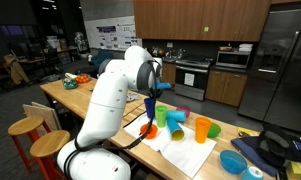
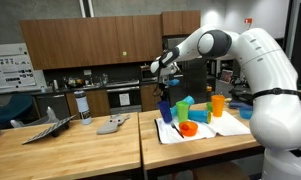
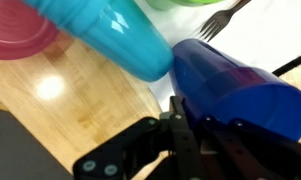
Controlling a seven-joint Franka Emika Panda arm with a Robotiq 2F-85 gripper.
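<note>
In the wrist view my gripper is shut on a dark blue cup [image 3: 235, 88], which extends past the fingers to the right. The cup [image 2: 165, 110] hangs below the gripper [image 2: 162, 98] in exterior view 2, close to the table items; whether its bottom touches anything cannot be told. A light blue cup or stack of cups [image 3: 120, 32] lies close beside it in the wrist view. A green object [image 3: 190, 2] and a fork [image 3: 220, 22] show at the upper edge, over a white surface.
A pink bowl [image 3: 18, 25] sits at the wrist view's upper left. An orange bowl [image 1: 148, 130], a green cup [image 1: 161, 114], a yellow cup [image 1: 177, 132] and an orange cup [image 1: 202, 128] crowd the table. Bare wood [image 2: 85, 145] is free on the left in exterior view 2.
</note>
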